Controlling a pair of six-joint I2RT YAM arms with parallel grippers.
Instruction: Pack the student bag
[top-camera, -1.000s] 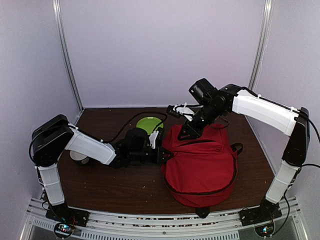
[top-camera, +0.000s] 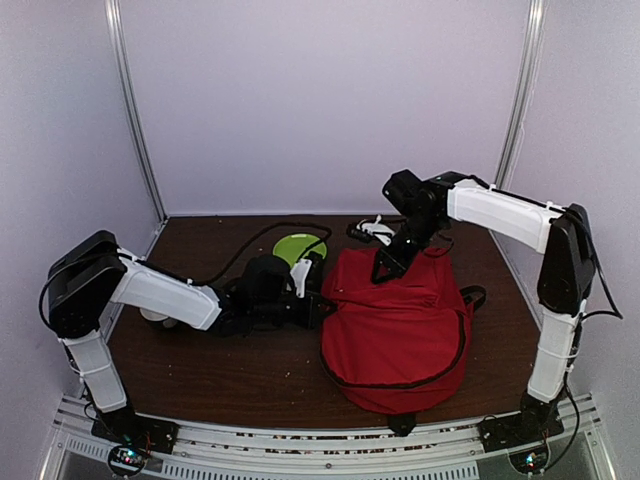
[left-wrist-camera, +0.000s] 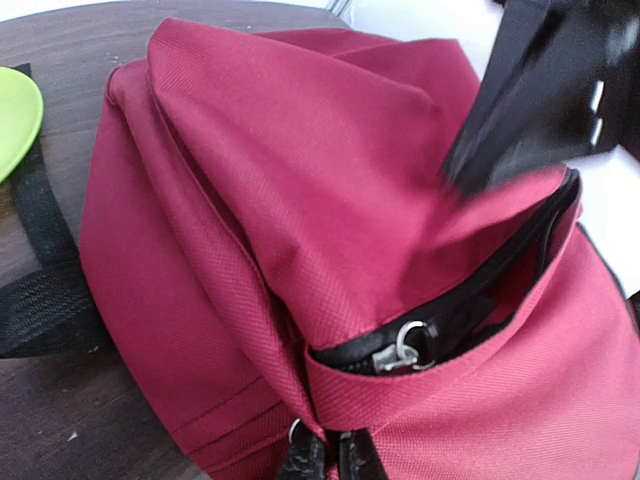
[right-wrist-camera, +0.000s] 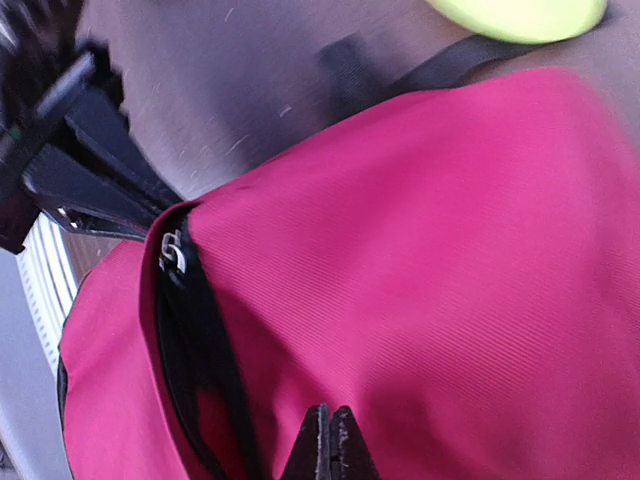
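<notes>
The red backpack (top-camera: 397, 345) lies on the dark table. Its small front pocket (left-wrist-camera: 500, 300) gapes a little along the zipper, and the metal zipper pull (left-wrist-camera: 403, 352) sits at the pocket's left end. Beside that end, my left gripper is shut on a pinched fold of the red cloth. My right gripper is over the bag's upper part, shut, with nothing between its fingers. In the right wrist view the zipper pull (right-wrist-camera: 172, 252) lies well up and left of those fingertips, outside them.
A green plate (top-camera: 298, 247) lies behind my left gripper, near a black strap (left-wrist-camera: 45, 290). Partly behind the left arm is a pale round object (top-camera: 157, 318). Bare table (top-camera: 250, 375) shows at the front left. Both arms stand close together over the bag.
My right gripper was open a second ago and is shut now. It moved a little to the right. Its fingers grabbed at the upper part of the red backpack and caught nothing. The left gripper stays on the cloth.
</notes>
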